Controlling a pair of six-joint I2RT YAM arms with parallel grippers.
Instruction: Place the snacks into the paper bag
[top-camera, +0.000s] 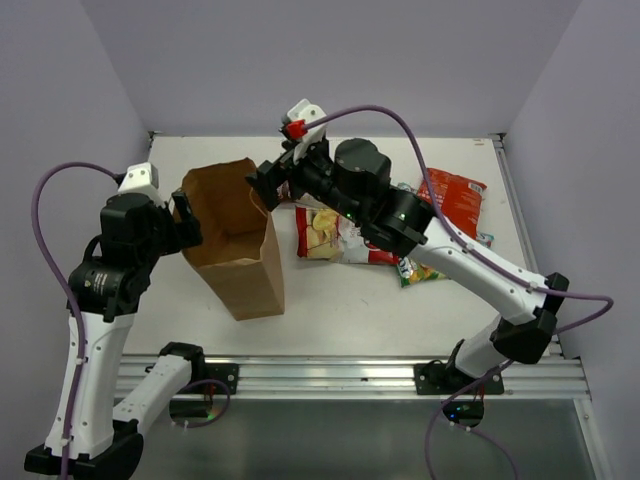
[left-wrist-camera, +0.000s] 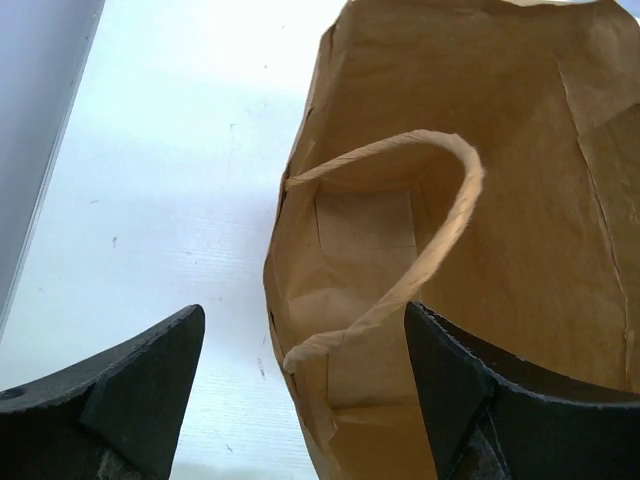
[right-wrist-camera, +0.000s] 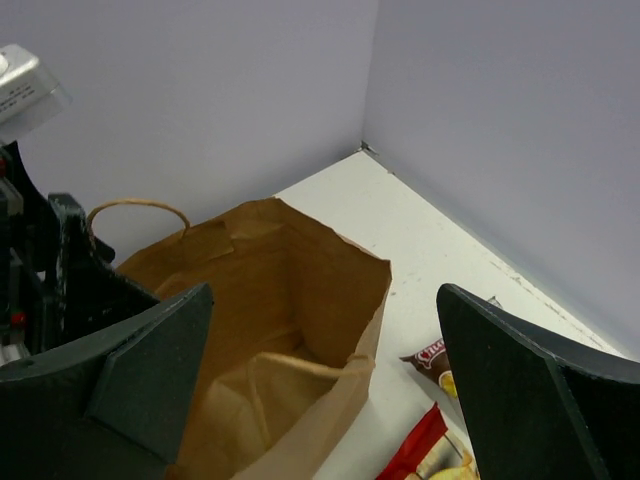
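Note:
The brown paper bag (top-camera: 262, 285) stands upright with its mouth open on the table's left side. Its visible inside is bare, and a rope handle (left-wrist-camera: 455, 225) loops over the opening. My left gripper (top-camera: 188, 221), open and empty, is at the bag's left rim; the left wrist view has the near bag wall between its spread fingers. Above the bag's right rim is my right gripper (top-camera: 262, 186), also open with nothing held. Snacks lie right of the bag: a red-yellow packet (top-camera: 317, 233), a large red packet (top-camera: 458, 200), a green packet (top-camera: 412, 272) and a dark brown packet (right-wrist-camera: 432, 362).
My right arm crosses over the snacks and hides part of them. Bare white table (top-camera: 350, 315) lies in front of the packets. Grey walls enclose the back and sides, and a metal rail (top-camera: 330, 370) runs along the front edge.

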